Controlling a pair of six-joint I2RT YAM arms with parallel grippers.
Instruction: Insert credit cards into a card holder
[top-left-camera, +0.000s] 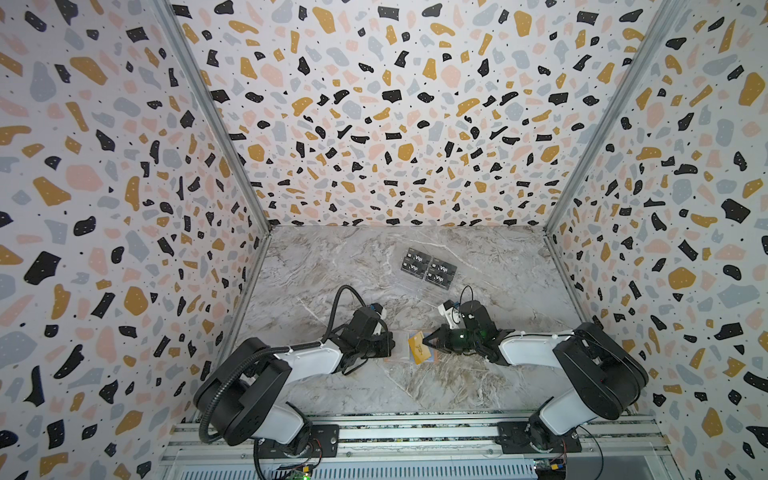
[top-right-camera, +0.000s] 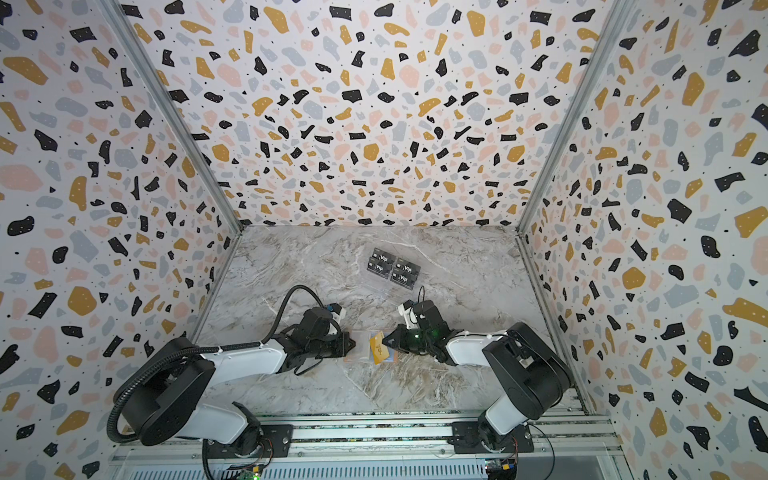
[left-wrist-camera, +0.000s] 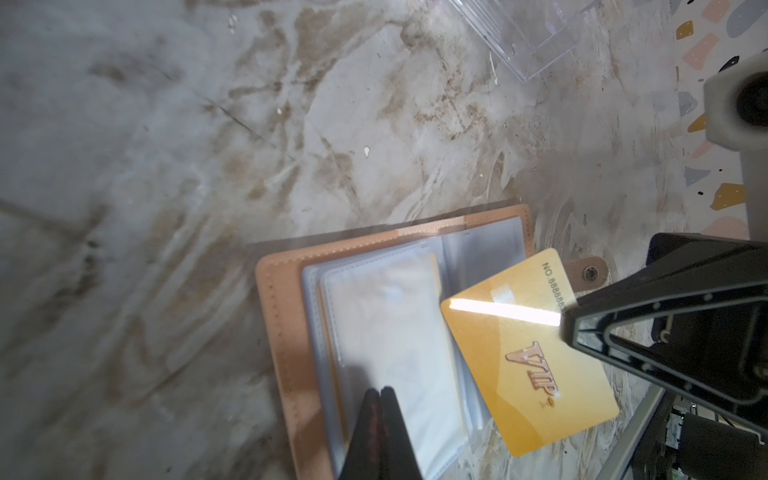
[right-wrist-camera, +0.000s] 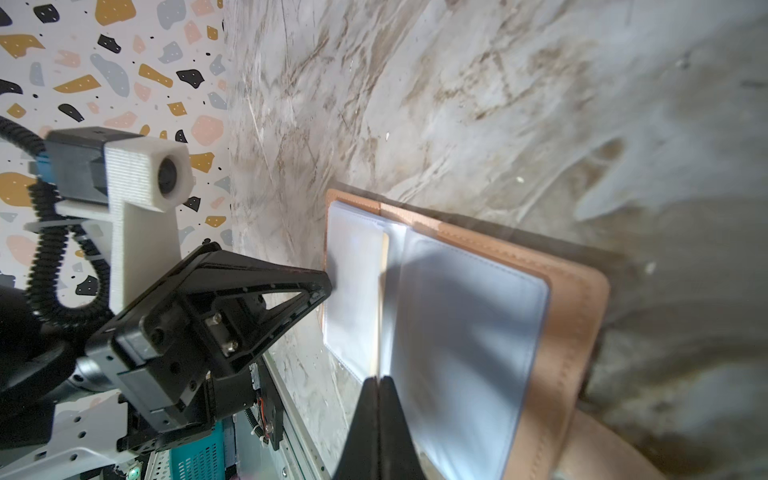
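Note:
A tan card holder with clear sleeves lies open on the marble table. In the left wrist view, my right gripper is shut on the edge of a gold VIP card, tilted above the holder's right-hand sleeve. My left gripper is shut over the left-hand sleeve, nothing showing between its fingers; contact cannot be told. In the right wrist view, a thin gold line meets my right gripper; whether it is the held card's edge or one inside the holder is unclear.
Black VIP cards lie in a clear tray farther back. The holder's snap strap sticks out on its right side. Both arms sit close on either side of the holder; on the marble behind it is the tray of cards.

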